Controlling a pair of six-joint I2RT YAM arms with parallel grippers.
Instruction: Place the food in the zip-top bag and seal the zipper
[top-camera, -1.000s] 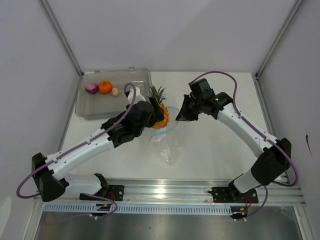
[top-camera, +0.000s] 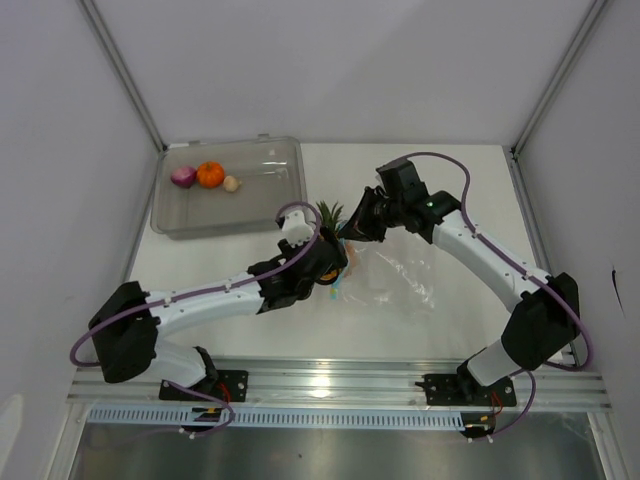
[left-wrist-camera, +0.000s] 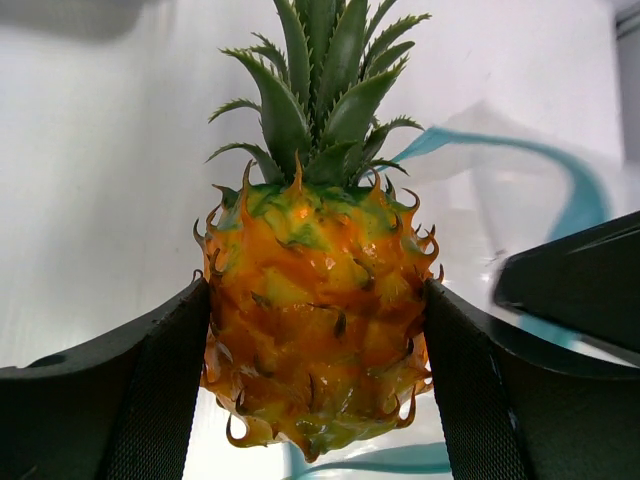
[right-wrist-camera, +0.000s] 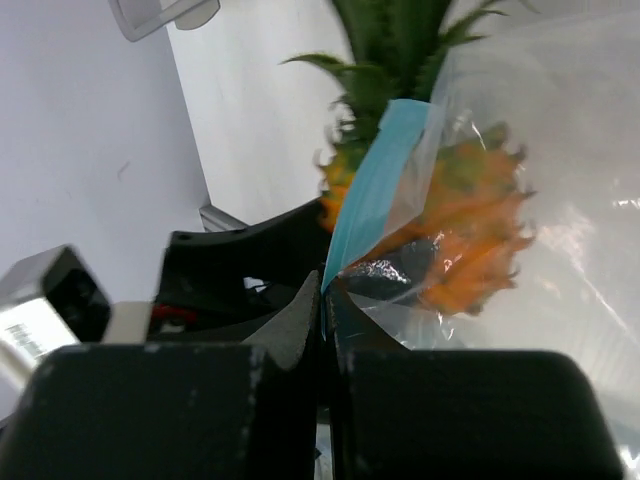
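Observation:
A toy pineapple with spiky leaves sits between the fingers of my left gripper, which is shut on it, at the mouth of the clear zip bag. In the right wrist view the pineapple shows partly through the plastic. My right gripper is shut on the bag's blue zipper edge, just beside the pineapple.
A grey bin at the back left holds an orange item, a purple onion and a small pale item. The table is clear at the front and right.
My left gripper has moved toward the front and right with the pineapple. The bag's body has spread to the right. The right gripper has shifted slightly left.

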